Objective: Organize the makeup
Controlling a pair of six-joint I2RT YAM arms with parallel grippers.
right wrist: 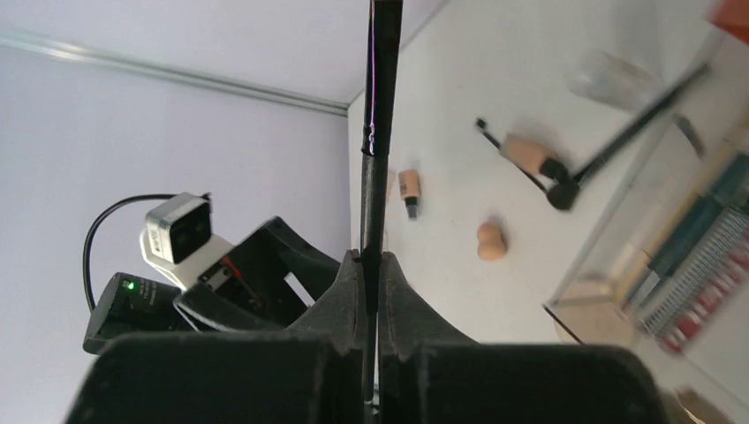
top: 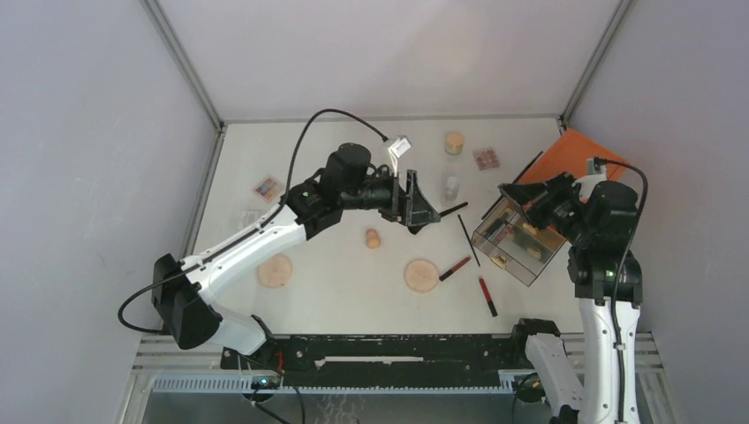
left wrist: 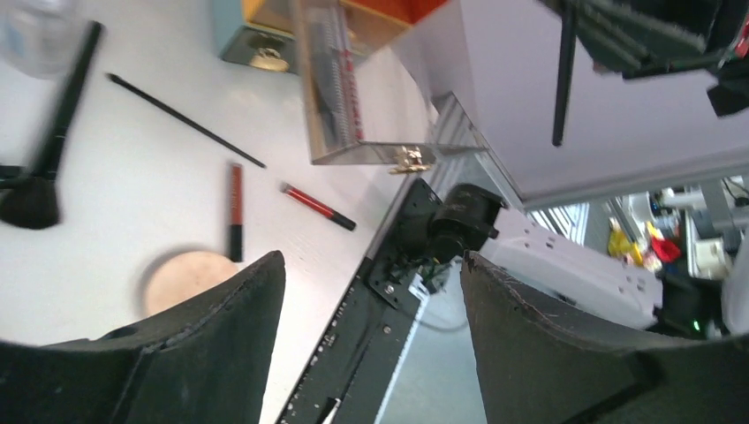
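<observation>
A slim black stick, likely a brush (right wrist: pixel 378 106), lies roughly level in my right gripper, which is shut on it above the clear makeup organizer (top: pixel 521 265) with an orange back part (top: pixel 583 141). My left gripper hangs open over the table's middle, empty between its fingertips. Below lie a dark brush (left wrist: pixel 62 132), a thin black pencil (left wrist: pixel 185 119), two red-and-black tubes (left wrist: pixel 236 199) (left wrist: pixel 313 203) and a round pad (left wrist: pixel 190 278). Several items sit inside the organizer.
A palette (top: pixel 268 187), another palette (top: pixel 487 158), a jar (top: pixel 455 143), a second pad (top: pixel 275 270) and a sponge (top: pixel 373 238) are spread around the table (top: pixel 331 300). The front middle has some bare room.
</observation>
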